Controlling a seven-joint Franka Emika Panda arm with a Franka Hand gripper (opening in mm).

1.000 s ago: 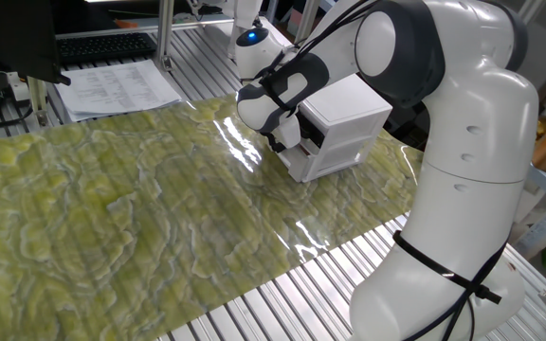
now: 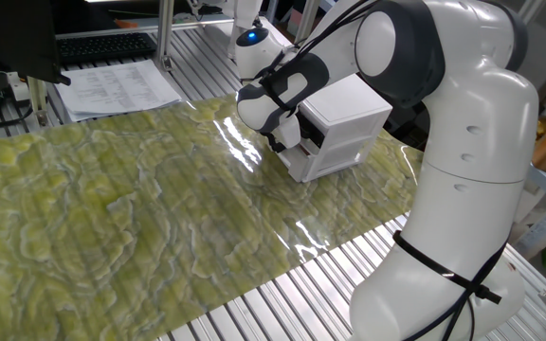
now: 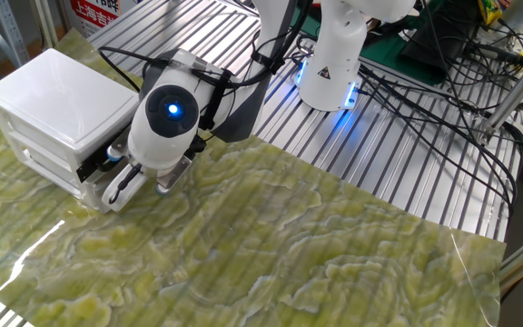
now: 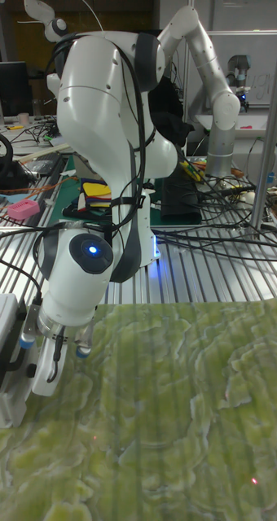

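A white drawer cabinet point(image 3: 66, 100) stands on the green marbled sheet point(image 3: 271, 227), under the arm in the first exterior view and at the left in the other two. Close against its front hangs my gripper point(image 3: 138, 173), pointing down. Its blue-tipped fingers point(image 4: 82, 352) are spread well apart, so it looks open. A white piece with a black strip shows between them; whether it belongs to the drawer front or to the hand is unclear. Low on the cabinet, a white drawer edge point(image 2: 298, 169) juts out slightly. The hand hides much of the cabinet's front, and contact cannot be made out.
Most of the marbled sheet is bare. Papers point(image 2: 117, 90) and a keyboard point(image 2: 105, 45) lie at the far left of the first exterior view. Black cables point(image 3: 452, 136) cover the slatted table beside the arm's base point(image 3: 330, 77).
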